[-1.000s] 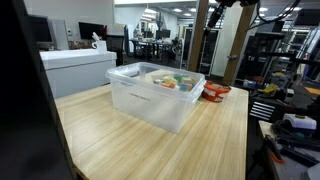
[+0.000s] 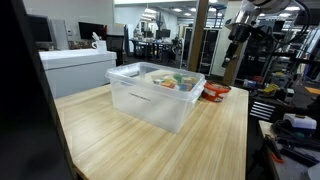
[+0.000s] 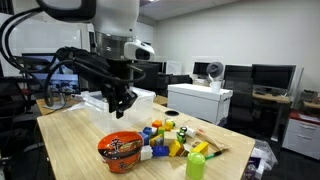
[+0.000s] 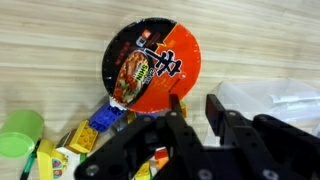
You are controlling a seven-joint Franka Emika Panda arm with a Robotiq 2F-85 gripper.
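A round red-and-black instant noodle bowl (image 3: 122, 146) rests on the wooden table, its printed lid (image 4: 150, 65) facing up in the wrist view. It shows beyond the clear bin as a red bowl (image 2: 215, 92) in the first exterior view. Above the bowl and clear of it hangs my gripper, fingers apart, with nothing held between them. In the wrist view the bowl lies ahead and to the left of the fingertips.
Colourful blocks (image 3: 172, 137) crowd beside the bowl, with a green cylinder (image 3: 196, 166) near them. A clear plastic bin (image 2: 153, 101) stands close by, its wall (image 4: 265, 92) showing at the right of the wrist view. Bare table (image 2: 115, 133) stretches before the bin.
Bowl and bin have stayed put.
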